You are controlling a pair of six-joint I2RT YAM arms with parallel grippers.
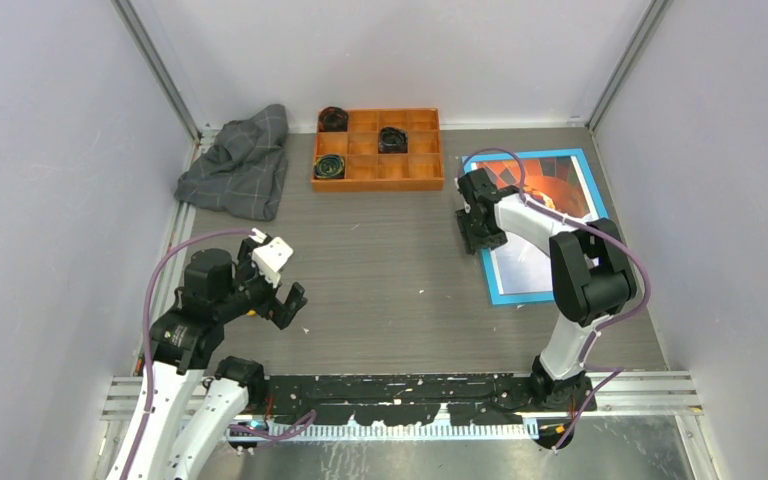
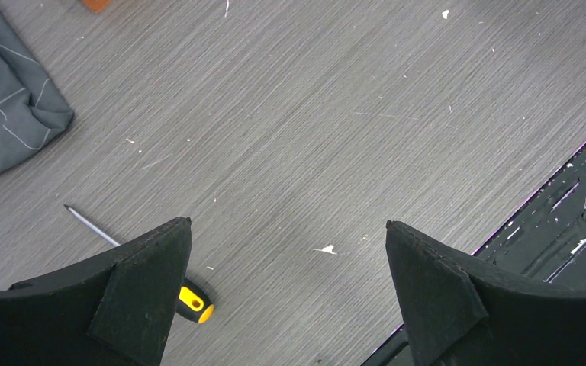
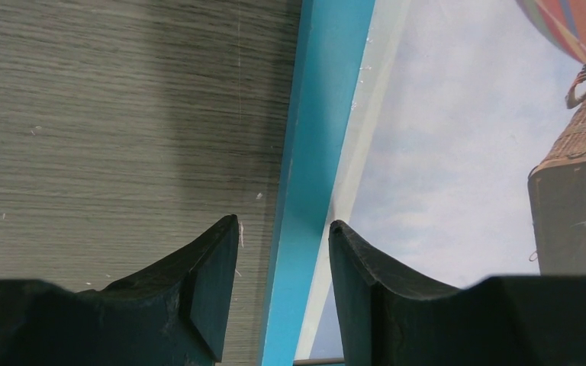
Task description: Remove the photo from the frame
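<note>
The blue picture frame (image 1: 588,170) lies flat at the right of the table, with the photo (image 1: 525,270) inside it. In the right wrist view the blue edge (image 3: 317,152) runs between the two fingers of my right gripper. One finger (image 3: 217,274) is over the bare table side, the other (image 3: 351,282) over the photo side. Those fingers stand part open, and a gap shows on each side of the edge. On the left, my left gripper (image 1: 294,305) hangs open above the table, with nothing between its fingers in the left wrist view.
A screwdriver (image 2: 192,301) lies under my left gripper. At the back stand an orange compartment tray (image 1: 378,185) holding several dark coils and a crumpled grey cloth (image 1: 240,165). The middle of the table is clear.
</note>
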